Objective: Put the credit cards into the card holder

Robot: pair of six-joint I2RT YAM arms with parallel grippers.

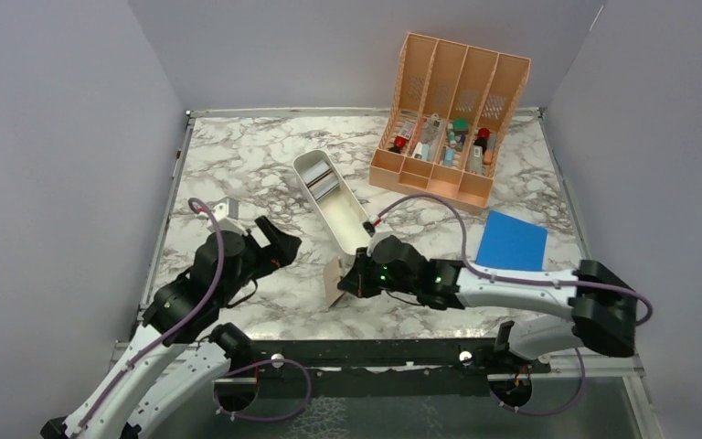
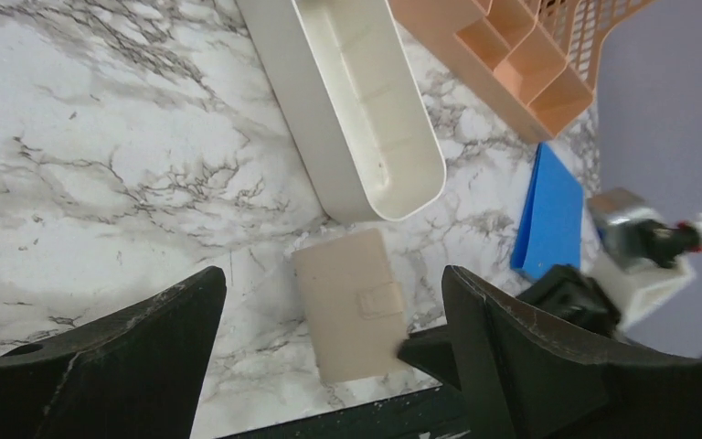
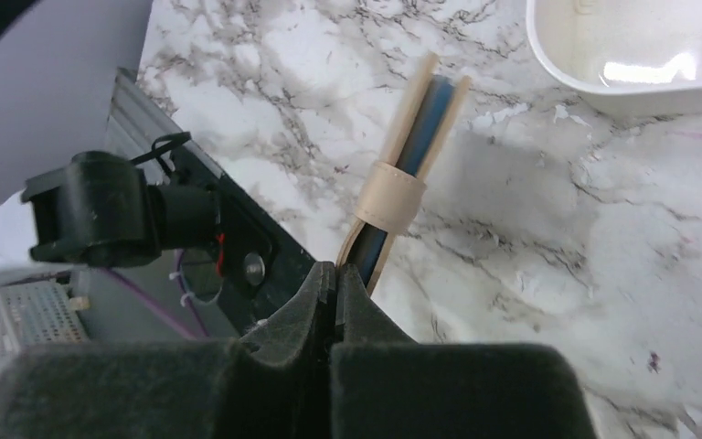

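Observation:
The beige card holder (image 1: 333, 282) is lifted up from flat near the table's front. In the right wrist view its layers (image 3: 391, 197) appear edge-on, with a dark blue strip between two beige sides and a beige band across. My right gripper is shut on its lower end. Facing it from the left, my left gripper is open and empty; the holder's broad face (image 2: 347, 311) shows beyond its fingers, apart from them. Card-like pieces (image 1: 321, 179) lie in the far end of the cream tray (image 1: 345, 218).
Just behind the holder is the tray's near end (image 2: 407, 206). A peach organizer (image 1: 439, 178) with small items stands at the back right, and a blue folder (image 1: 512, 242) lies on the right. Marble surface is clear at the left back.

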